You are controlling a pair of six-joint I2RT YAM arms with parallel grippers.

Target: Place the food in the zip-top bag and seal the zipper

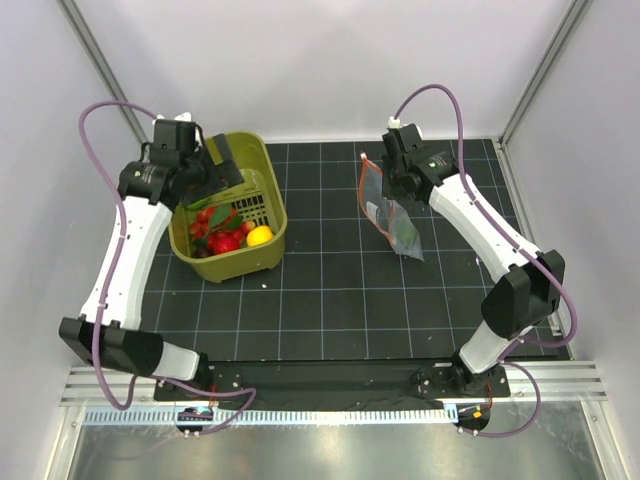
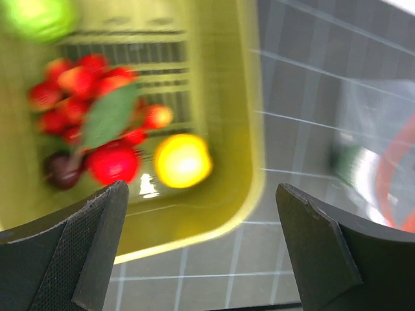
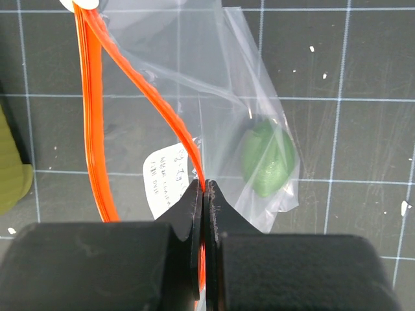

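Observation:
A clear zip top bag (image 1: 402, 228) with an orange zipper edge (image 3: 170, 118) hangs from my right gripper, which is shut on that edge. Inside the bag shows a green oval food item (image 3: 267, 159). Over the yellow-green basket (image 1: 262, 165) my left gripper (image 1: 228, 163) stands open, with nothing between its fingers. In the basket lie a yellow round fruit (image 2: 182, 161), a red round one (image 2: 113, 162), a dark one (image 2: 62, 170), several small red fruits (image 2: 81, 84) with a green leaf (image 2: 109, 118), and a green round item (image 2: 43, 16).
Dark gridded mat (image 1: 325, 290) covers the table; its middle and front are clear. The basket's side wall (image 2: 249, 116) stands between the food and the bag. A white slider (image 3: 86, 3) sits at the far end of the zipper edge.

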